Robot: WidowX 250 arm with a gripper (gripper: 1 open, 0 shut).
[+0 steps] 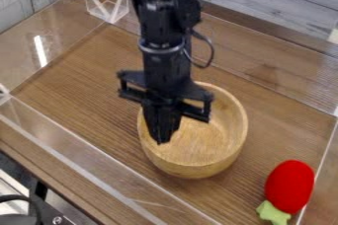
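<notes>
The black gripper (pixel 164 130) hangs from the top of the view over the left part of a round wooden bowl (pixel 211 152), its tip low at the bowl's rim or inside it; whether it touches cannot be told. It looks shut, with nothing visible between its fingers, and is slightly blurred. A red plush object with a pale green top (pixel 290 187), like a strawberry, lies on the wooden surface to the right of the bowl, near the bottom right corner.
The wooden surface (pixel 79 91) is clear to the left and behind the bowl. A clear plastic holder (pixel 106 4) stands at the back left. Pale walls line the back and left, and a dark cable shows at the bottom left.
</notes>
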